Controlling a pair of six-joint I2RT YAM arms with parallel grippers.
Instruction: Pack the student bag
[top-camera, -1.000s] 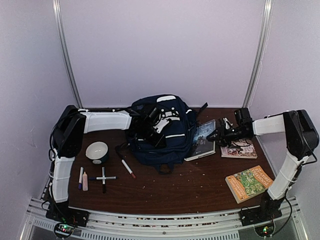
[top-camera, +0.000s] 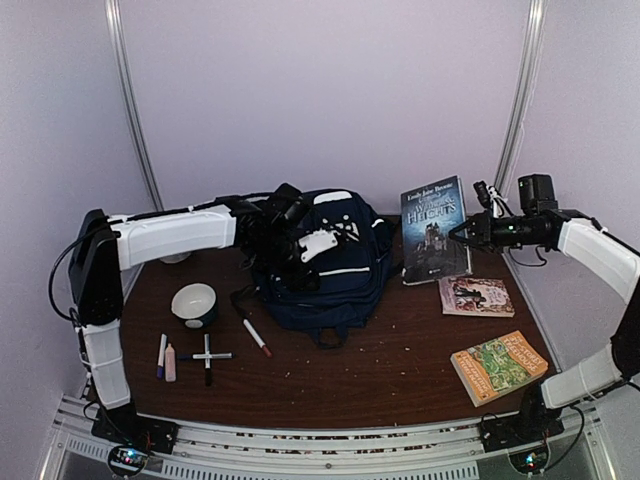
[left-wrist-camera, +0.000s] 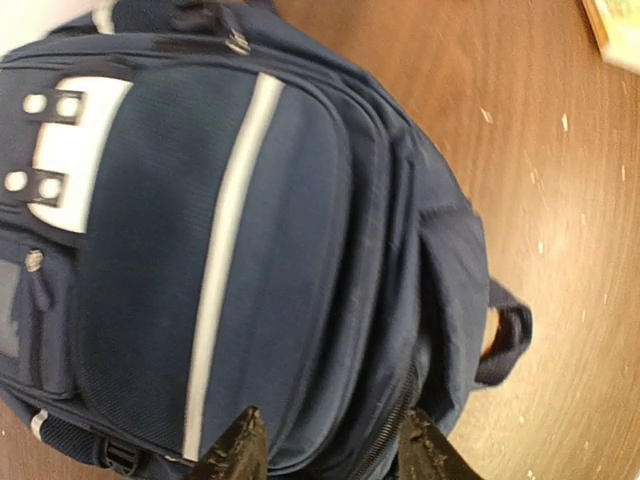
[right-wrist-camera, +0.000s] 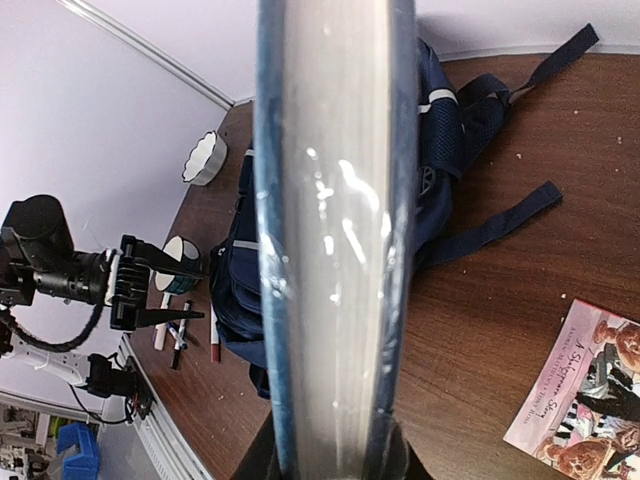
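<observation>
The dark-blue backpack (top-camera: 335, 300) lies on the table at the middle, its zips and pale stripes facing up. Over its left part hangs my left gripper, its fingers spread, nothing between them. To the right of the bag, a dark hardcover book, Wuthering Heights (top-camera: 432, 240), is held up off the table, tall and nearly upright. My right gripper (top-camera: 462, 234) is shut on its edge, and the spine-like side fills the middle of the right wrist view. A pink-covered book (top-camera: 476, 297) and an orange-green book (top-camera: 499, 367) lie flat at the right.
A white-and-dark bowl (top-camera: 195, 304) sits left of the bag. Several markers (top-camera: 208, 356) lie at the front left, and a white pen (top-camera: 257, 337) lies just before the bag. The front middle of the table is clear.
My right gripper has lifted the dark book from beside the bag, up and to the right. The left arm has risen away from the bag.
</observation>
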